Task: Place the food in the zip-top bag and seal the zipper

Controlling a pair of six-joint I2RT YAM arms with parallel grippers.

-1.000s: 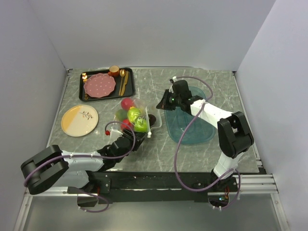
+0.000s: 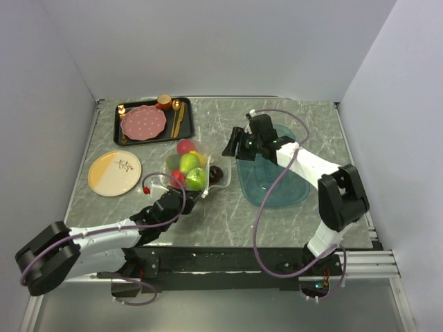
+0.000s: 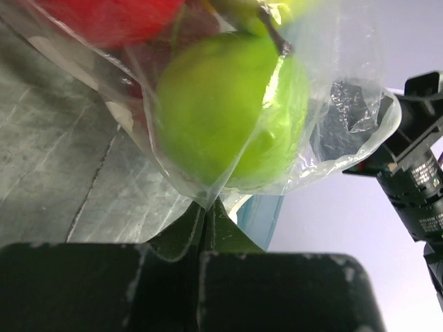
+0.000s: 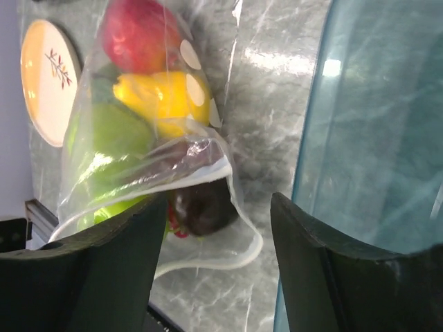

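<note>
The clear zip top bag (image 2: 223,178) lies in the middle of the table, filled with a red fruit (image 2: 185,146), green apples (image 2: 196,180), a yellow piece (image 4: 173,93) and a dark round one (image 4: 204,207). Its open mouth, with a whitish rim (image 4: 214,170), faces right. My left gripper is shut at the bag's near side, the clear film drawn to a point between its fingertips. To the right of the mouth stands my right gripper (image 2: 233,153), open. In the right wrist view the rim shows between its spread fingers, apparently not gripped.
A teal translucent board or tray (image 2: 270,190) lies under and beside the right arm. At the back left sits a black tray (image 2: 149,137) with a pink plate (image 2: 143,122) and cutlery; a cream plate (image 2: 114,173) is left of the bag. The front middle is bare.
My right gripper has opened, staying by the bag's mouth. The left gripper has shifted slightly left and toward the front, and the bag's near mouth corner has moved left with it.
</note>
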